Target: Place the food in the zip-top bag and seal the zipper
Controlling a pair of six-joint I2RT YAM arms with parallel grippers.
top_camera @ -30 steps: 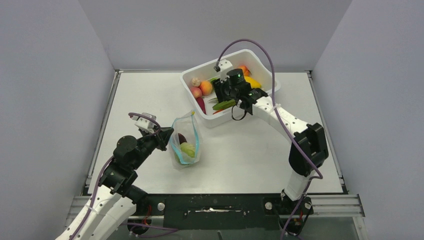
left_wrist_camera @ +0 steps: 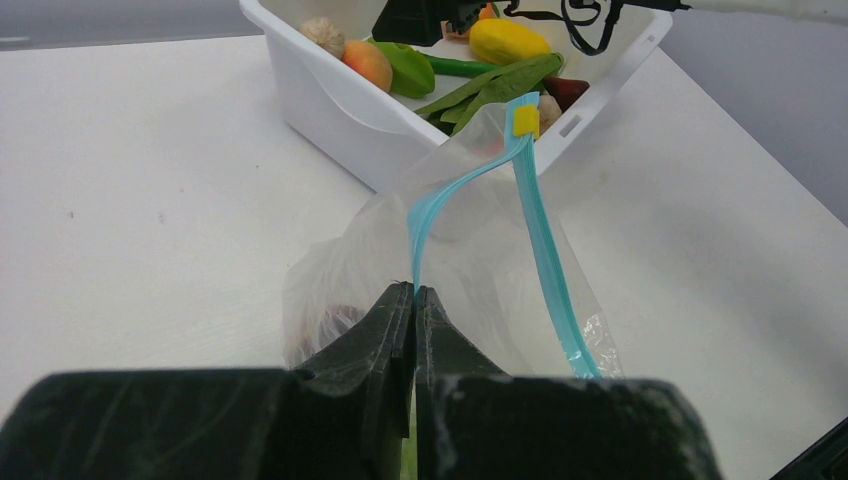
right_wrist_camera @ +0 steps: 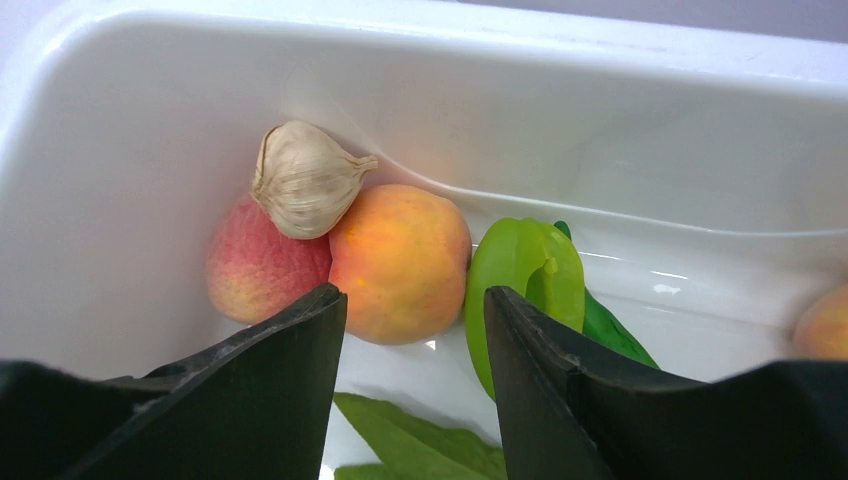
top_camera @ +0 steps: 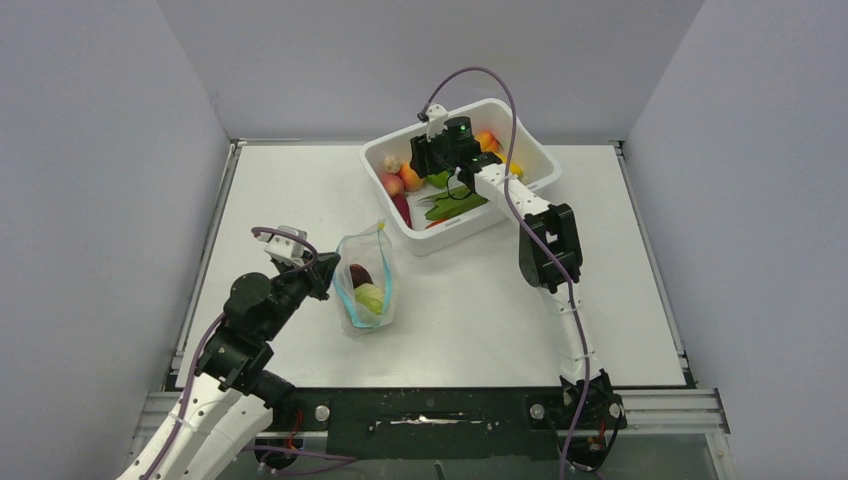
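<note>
The clear zip bag [top_camera: 380,250] stands upright and open near the table's middle, with a dark item and pale green one [top_camera: 368,297] inside. My left gripper is shut on the bag's blue zipper edge. My right gripper hangs over the white bin, part open, nothing between its fingers, above a peach [right_wrist_camera: 398,260] and green pepper [right_wrist_camera: 515,270]. A garlic bulb [right_wrist_camera: 308,180] and redder peach [right_wrist_camera: 262,268] lie just left of these.
The white bin [top_camera: 455,235] at the back also holds leafy greens [right_wrist_camera: 430,440] and a yellow item [left_wrist_camera: 505,38]. The table's right and front are clear.
My right gripper has moved back and left over the bin, its arm swinging leftward. My left gripper and the bag have shifted slightly left.
</note>
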